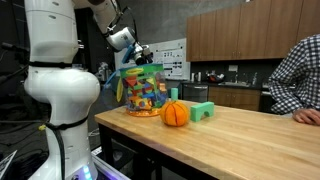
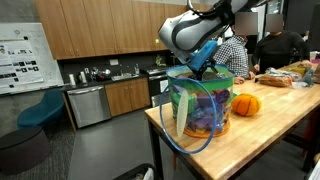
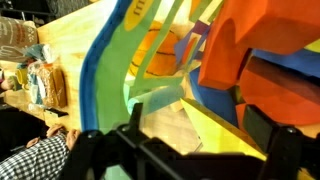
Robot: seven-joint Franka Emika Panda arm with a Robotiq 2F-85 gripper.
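A see-through bin with a green rim [image 1: 142,70] stands on the near left end of the table, packed with coloured blocks. My gripper is open over the bin's mouth, with its two dark fingers wide apart. Below and between them in the wrist view lie blocks: a red block [image 3: 219,52], a yellow block [image 3: 215,128] and some blue ones. None of these is held. From the second exterior view, the arm's end reaches down to the bin [image 2: 183,104], and the fingertips are hard to make out there.
An orange pumpkin [image 1: 175,113] sits on the table beside the bin, with a green block [image 1: 202,110] behind it. The table's right part [image 1: 260,135] is bare. A person in a checked shirt [image 1: 296,78] stands at the far right side. Bags lie at the table's far end.
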